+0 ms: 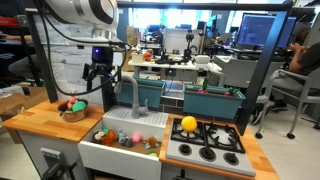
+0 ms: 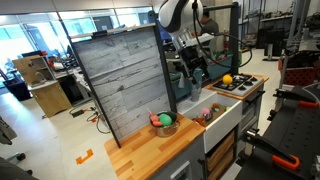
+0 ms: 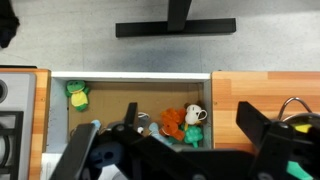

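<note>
My gripper (image 1: 97, 74) hangs high over the left counter and sink side, pointing down. In the wrist view the gripper stands open, its dark fingers (image 3: 125, 142) wide apart with nothing held between them. Below lies the white sink (image 3: 140, 75), holding several small toys: a green one (image 3: 77, 96) in a corner, an orange one (image 3: 172, 123), a white and brown one (image 3: 195, 114) and a teal one (image 3: 193, 135). The arm's own body hides part of the basin.
A round metal pot (image 1: 74, 115) with colourful items sits on the wooden counter (image 1: 40, 118) left of the sink. On the right, a yellow-orange ball (image 1: 189, 124) rests on the stove (image 1: 215, 150). The tall faucet (image 1: 135, 90) rises behind the sink, and blue bins (image 1: 208, 105) stand behind the stove.
</note>
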